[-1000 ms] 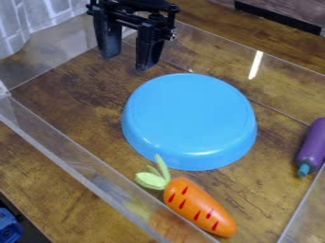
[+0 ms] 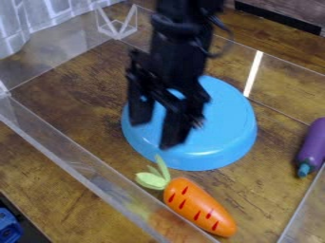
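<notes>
My black gripper point(image 2: 172, 109), motion-blurred, hangs in the upper middle of the camera view, over the blue round lid or dish point(image 2: 222, 142), hiding much of it; its fingers look spread, but the blur hides their exact state. An orange toy carrot point(image 2: 197, 204) with green leaves lies in front of the blue dish. A purple toy eggplant point(image 2: 313, 147) lies at the right edge.
Clear plastic walls point(image 2: 89, 180) border the wooden floor point(image 2: 70, 81) along the left and front. The floor left of the blue dish is clear. A blue object point(image 2: 7, 226) shows outside at the lower left.
My gripper has moved forward and down from the back of the workspace to over the blue dish. The toys and the dish have not visibly moved.
</notes>
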